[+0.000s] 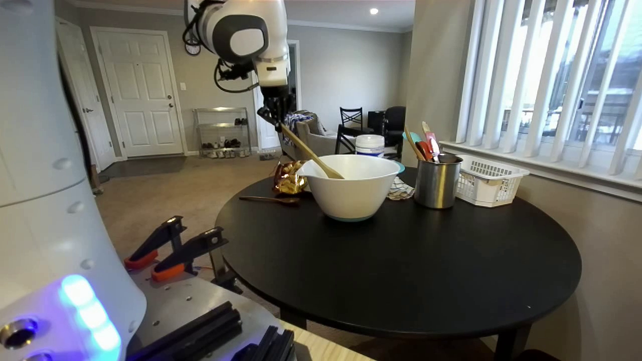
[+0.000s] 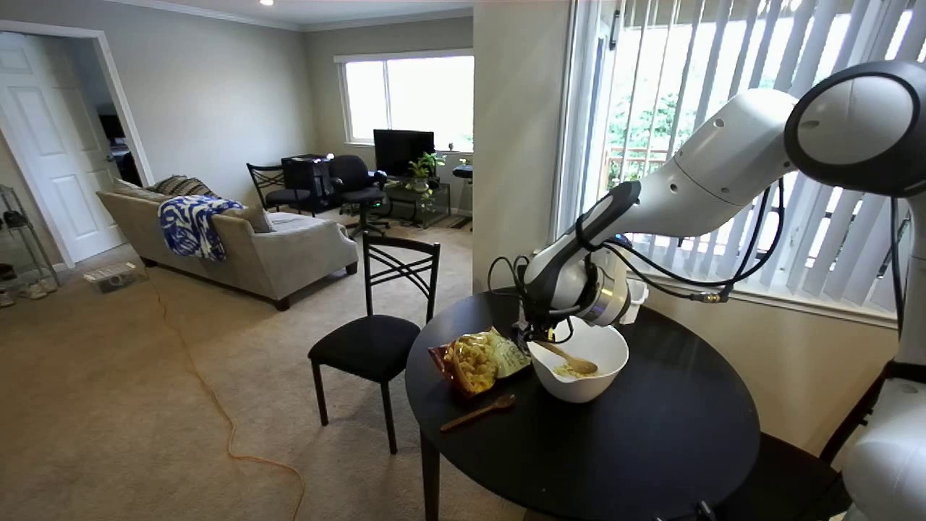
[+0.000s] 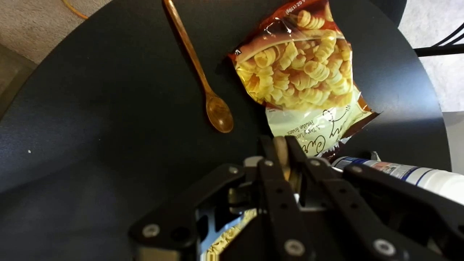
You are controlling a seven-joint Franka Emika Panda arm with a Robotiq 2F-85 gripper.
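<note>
My gripper (image 1: 279,125) is shut on the handle end of a light wooden spoon (image 1: 308,151), above the left side of a white mixing bowl (image 1: 355,191). The spoon slants down into the bowl, and the near wall hides most of its head in exterior view 1. From exterior view 2, the spoon's head (image 2: 582,366) shows over pale yellow food (image 2: 566,373) in the bowl. In the wrist view the handle's end (image 3: 281,150) pokes up between the fingers, while most of the bowl is covered by the gripper.
A darker wooden spoon (image 3: 219,114) and a snack bag (image 3: 304,65) lie by the bowl. Behind it stands a white tub (image 1: 369,145). A metal utensil holder (image 1: 437,184) and white basket (image 1: 490,181) are to the right. The near tabletop (image 1: 409,271) is bare.
</note>
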